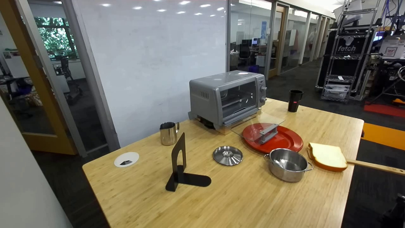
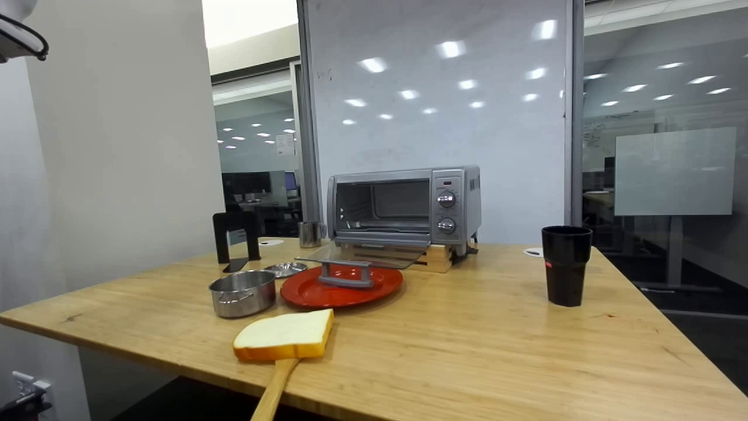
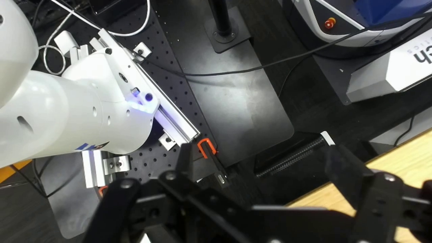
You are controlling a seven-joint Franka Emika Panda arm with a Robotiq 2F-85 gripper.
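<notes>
My gripper shows in the wrist view above the floor and robot base, its fingers wide apart and nothing between them. It is away from the tabletop objects. The toaster oven [image 1: 224, 97] stands at the back of the table with its glass door [image 2: 336, 254] lowered. Under the door and its grey handle [image 2: 345, 275] lies a red plate [image 1: 292, 138]. A bread slice [image 1: 327, 154] rests on a wooden spatula [image 2: 275, 393], whose handle sticks out past the table edge. Beside the plate sits a steel pot [image 1: 287, 167], uncovered; its likely lid [image 1: 227, 155] lies apart on the table.
A black bookend [image 1: 180, 167] stands upright on the left half of the table, near a steel pitcher [image 1: 168, 136]. A black cup [image 2: 566, 266] is at the far right. The front middle of the table [image 1: 235, 201] is clear. A cable [image 3: 243, 71] crosses below the gripper.
</notes>
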